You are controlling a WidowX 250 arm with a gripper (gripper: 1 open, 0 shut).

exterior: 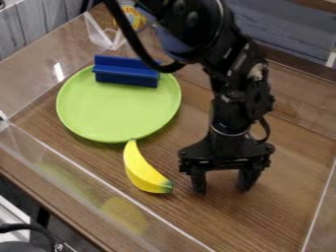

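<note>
The black robot arm comes down from the top centre to the gripper (225, 179), which is open low over the wooden table, with nothing visible between its fingers. A yellow banana (144, 169) lies to the gripper's left, apart from it, just below a green plate (116, 108).
A blue block (126, 71) sits at the plate's back edge. A yellow can (129, 16) is partly visible at the back left. The table (250, 221) is bare to the right and in front of the gripper. Clear panels run along the left side.
</note>
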